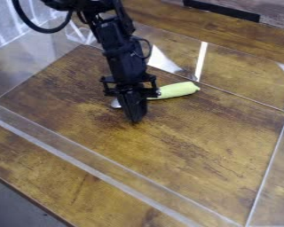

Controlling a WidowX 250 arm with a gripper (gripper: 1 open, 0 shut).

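My black gripper (134,110) is low over the wooden table, its tips at or close to the surface, and looks shut. Just behind it lies a pale green handle (174,90) pointing to the right. A small silvery piece (114,104) shows left of the fingertips, probably part of the same utensil, mostly hidden by the gripper. I cannot tell that anything is between the fingers.
Clear plastic walls (79,156) border the work area on several sides. The wooden table (192,151) is bare in the front and right. A dark object (233,11) sits at the back edge.
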